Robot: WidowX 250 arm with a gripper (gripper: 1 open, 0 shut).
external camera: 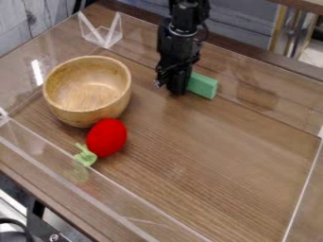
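The black gripper [177,81] reaches down from the top centre, its fingers low over the table at the left end of a green block [202,86], partly covering it. The gripper looks shut; whether anything is between its fingertips is hard to see.
A wooden bowl [86,92] stands at the left, with a red tomato-like object [109,137] with a pale green end below it. A clear plastic piece [101,30] lies at the upper left. The right and front of the wooden table [228,180] are clear.
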